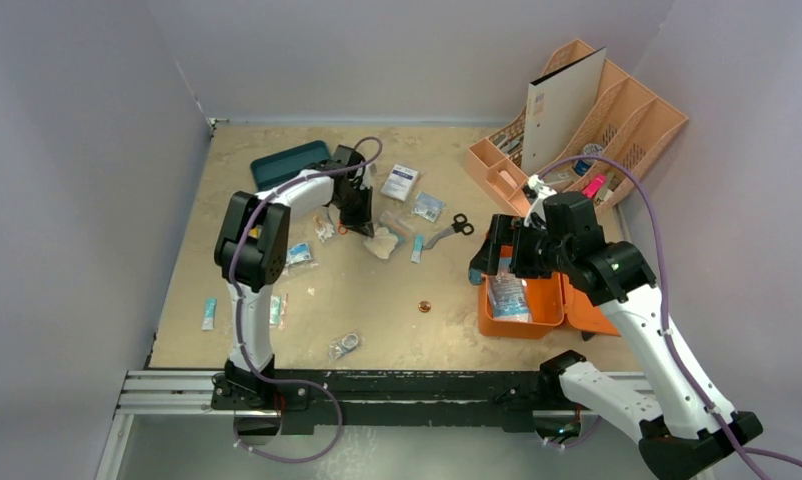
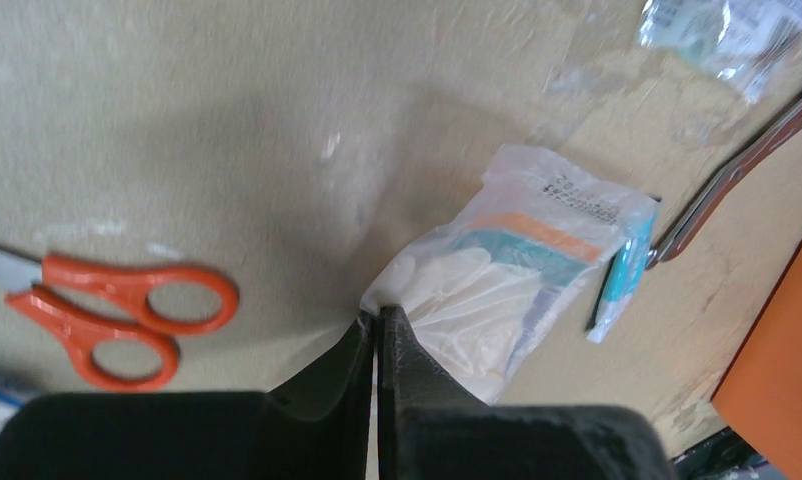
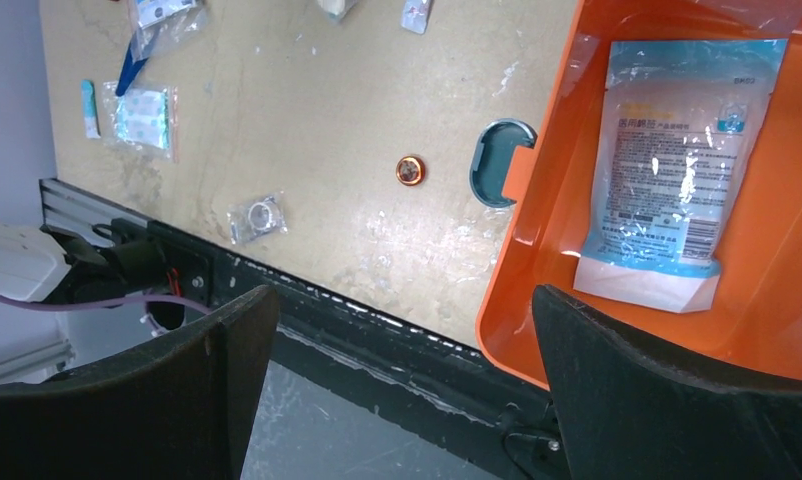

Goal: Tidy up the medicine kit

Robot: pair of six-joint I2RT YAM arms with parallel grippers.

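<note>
My left gripper is shut on one edge of a clear bag of white gloves (image 2: 472, 290), which has an orange and teal print. In the top view this glove bag (image 1: 382, 243) is left of the black-handled scissors (image 1: 451, 231). My right gripper stands open, nothing between its fingers, over the back left part of the orange medicine box (image 3: 505, 290). Inside that box lies a printed blue-and-white pouch (image 3: 667, 170). The open box lid (image 1: 589, 312) is to the box's right.
Orange-handled scissors (image 2: 152, 310), a small blue tube (image 2: 627, 275), a white box (image 1: 400, 182) and a flat packet (image 1: 428, 206) lie around the glove bag. An orange rack (image 1: 647, 120) stands at the back right. A small blue tube and the black-handled scissors lie between the bag and the medicine box.
</note>
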